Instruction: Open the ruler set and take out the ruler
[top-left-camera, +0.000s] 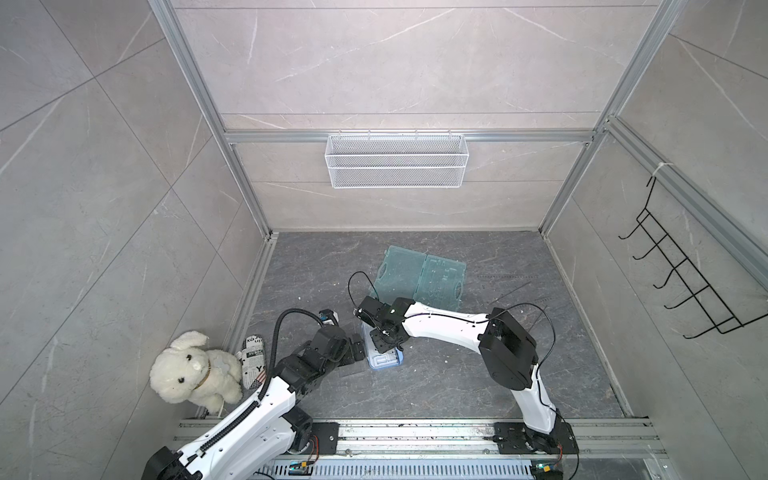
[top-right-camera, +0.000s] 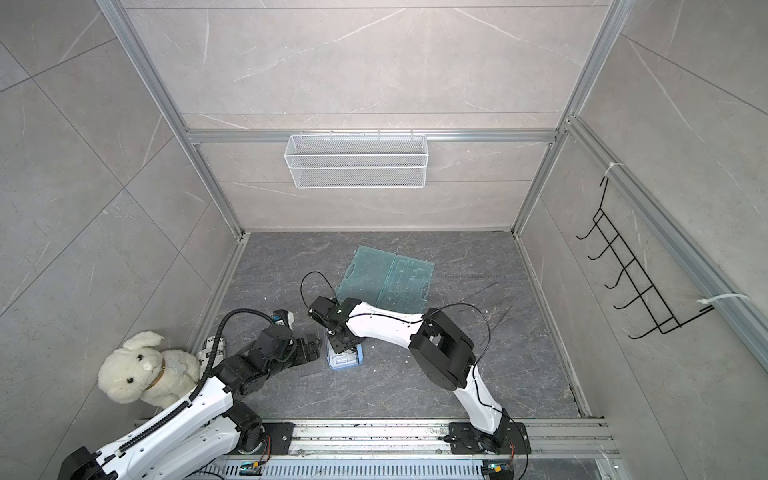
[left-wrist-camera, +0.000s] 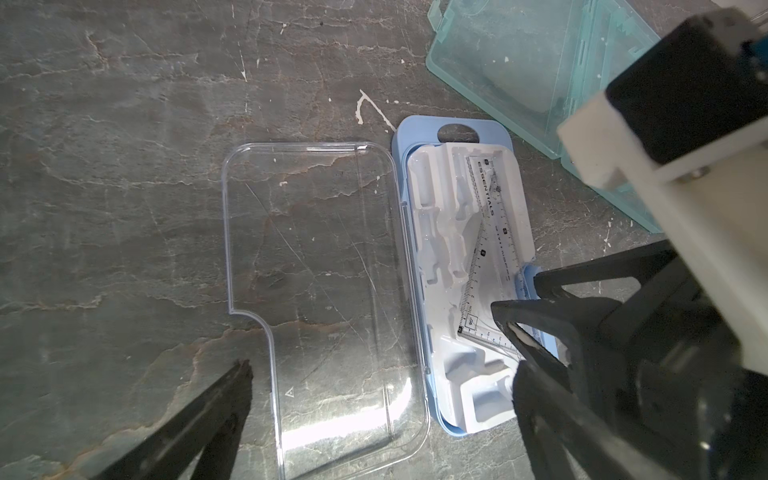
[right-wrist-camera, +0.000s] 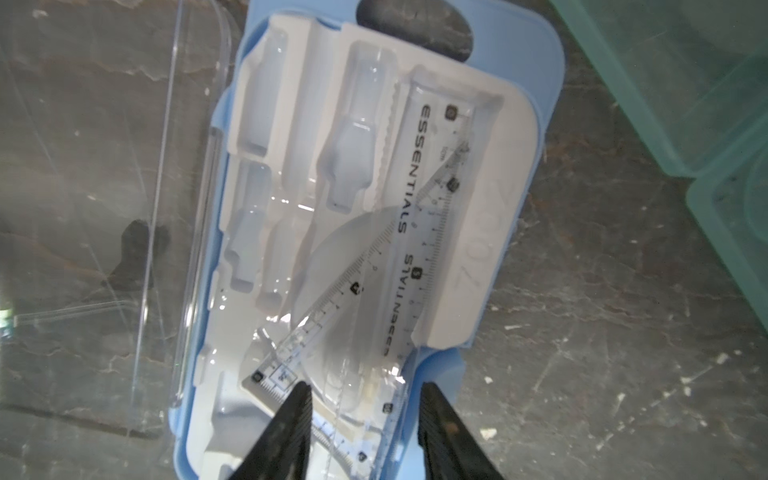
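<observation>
The ruler set lies unfolded, its blue case (left-wrist-camera: 488, 128) holding a white tray (left-wrist-camera: 436, 336) and its clear lid (left-wrist-camera: 320, 240) laid out to the left. In the tray rest a clear ruler (right-wrist-camera: 416, 200) marked "ESSENTIALS" and a clear triangle (right-wrist-camera: 320, 320), overlapping. My right gripper is over the case's lower right part; its fingers stand apart with the ruler's lower end showing between them. Whether they touch it, I cannot tell. Above the lid, my left gripper stands open, with nothing held.
An unfolded teal plastic case (top-left-camera: 420, 276) lies behind the ruler set. A white plush toy (top-left-camera: 196, 372) and a printed can-like item (top-left-camera: 253, 361) sit at the left edge. Floor right of the set is mostly free, apart from the right arm crossing above it.
</observation>
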